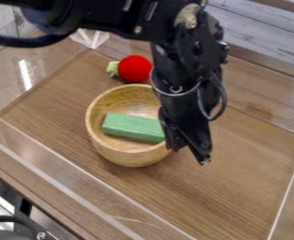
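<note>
A tan round bowl [107, 146] sits on the wooden table, holding a green block [127, 127]. The black gripper [187, 150] is low over the bowl's right side and the table just beside it, partly covering both. Whether its fingers are open or shut is hard to tell. A red round object [133, 69] with a small green top lies behind the bowl, partly hidden by the arm.
The wooden table [237, 187] is clear to the right and in front. A small clear object stands at the back left. The table's left edge, with dark space beyond, shows at the lower left.
</note>
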